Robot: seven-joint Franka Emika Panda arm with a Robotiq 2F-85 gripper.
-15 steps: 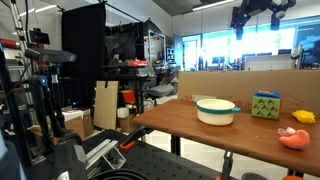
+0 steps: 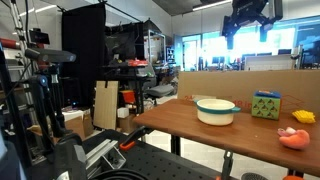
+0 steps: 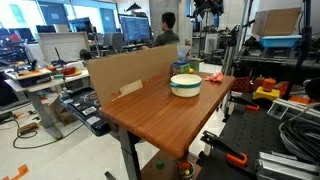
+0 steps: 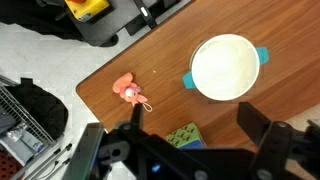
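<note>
My gripper (image 2: 247, 38) hangs high above the table, open and empty. The wrist view looks down past its wide-apart fingers (image 4: 272, 143). A white round pot (image 4: 224, 67) with teal handles sits on the wooden table, its inside looking empty. Past it is a green block (image 2: 265, 105) with blue and yellow parts, which is partly cut off by the gripper at the bottom of the wrist view. A pink toy (image 4: 128, 88) lies near the table edge, apart from both. Nothing touches the gripper.
A brown board (image 2: 210, 84) stands along the table's back edge. Something yellow (image 2: 303, 117) lies at the far right. Bare wood (image 3: 165, 120) stretches in front of the pot. Beyond the table, a person (image 3: 167, 30) sits in the background.
My gripper has drifted a little lower and to the left in exterior view 1, staying open. The pot, block and pink toy have not moved.
</note>
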